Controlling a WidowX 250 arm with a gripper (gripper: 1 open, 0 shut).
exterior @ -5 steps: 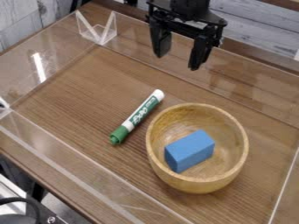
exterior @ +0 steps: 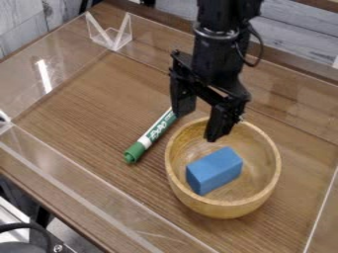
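Note:
My dark gripper [exterior: 205, 114] hangs open from the top centre, its fingers over the upper part of a tan bowl [exterior: 251, 206]. Inside the bowl lies a blue block [exterior: 214, 170]. Left of the bowl, a green and white marker-like stick [exterior: 154, 133] lies diagonally on the wooden table [exterior: 79, 158]; my gripper's left side is near its upper end. Whether the fingers touch anything I cannot tell.
A clear wire-like holder [exterior: 109, 32] stands at the back left near the table's raised edge. The left and right parts of the table are mostly clear. A dark cable shows at the lower left corner.
My gripper has moved down and forward from the back of the table to above the bowl. The bowl, block and stick have not visibly moved.

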